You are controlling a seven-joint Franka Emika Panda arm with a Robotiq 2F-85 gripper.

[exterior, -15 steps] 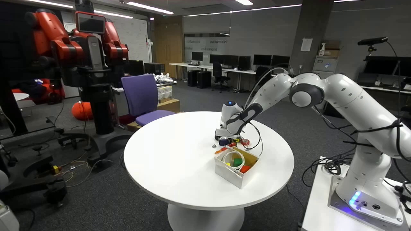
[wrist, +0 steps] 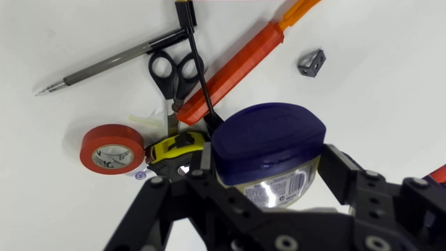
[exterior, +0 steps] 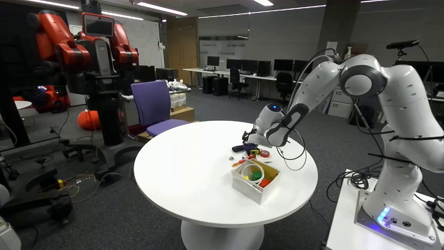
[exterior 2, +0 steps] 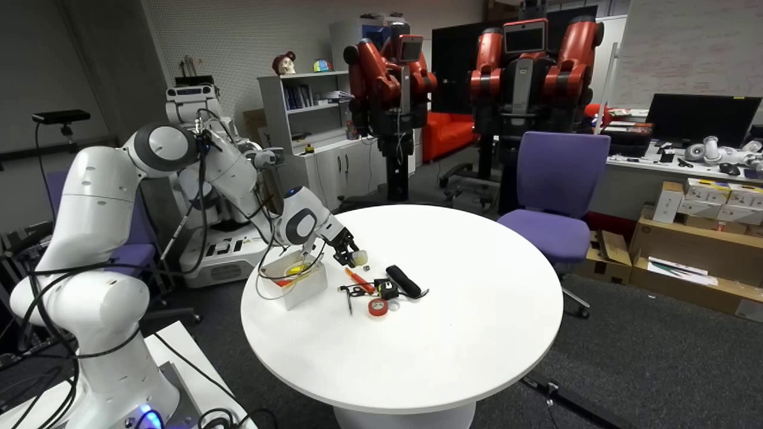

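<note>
A small clear jar with a dark blue lid (wrist: 267, 138) sits between the two black fingers of my gripper, which is shut on its sides. In exterior view 1 the jar (exterior: 250, 147) shows below the wrist, above the cluster of tools. From the other side, in exterior view 2, its pale clear base (exterior 2: 359, 257) sticks out past the gripper (exterior 2: 349, 251). The jar looks tilted and clear of the table.
Near the jar lie red tape (wrist: 112, 149), a tape measure (wrist: 177, 150), scissors (wrist: 175, 83), a pen (wrist: 117, 60), a red-orange tool (wrist: 234, 71) and a small grey bracket (wrist: 312, 63). A white box (exterior: 249, 188) with coloured items stands close by. Much of the table (exterior: 183, 166) is bare.
In exterior view 1 my arm has drawn back to the right and its elbow has risen. The blue-lidded jar has come up and slightly right with the gripper. The box stays put.
</note>
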